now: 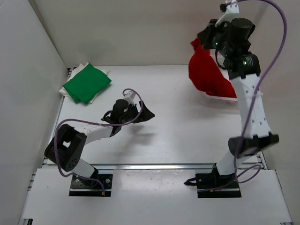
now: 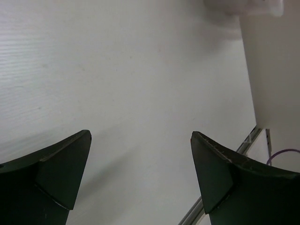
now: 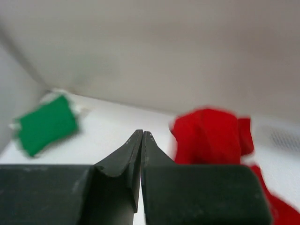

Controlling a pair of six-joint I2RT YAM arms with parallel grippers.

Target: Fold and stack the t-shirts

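Observation:
A red t-shirt (image 1: pixel 208 75) hangs stretched from the white basket (image 1: pixel 222 99) at the back right up to my raised right gripper (image 1: pixel 200 39), which is shut on its upper end. In the right wrist view the fingers (image 3: pixel 197 187) meet, and bunched red cloth shows just beyond them; the pinched part itself is hidden. My left gripper (image 1: pixel 146 112) is over the middle of the table, open and empty; its wide-apart fingers (image 2: pixel 58 176) show only bare table between. At the back left a folded green t-shirt (image 1: pixel 87 83) lies on white cloth (image 1: pixel 65 92).
The table (image 1: pixel 154 86) is clear between the green shirt and the basket. Walls close off the back and both sides. Purple cables (image 1: pixel 262 77) loop along both arms.

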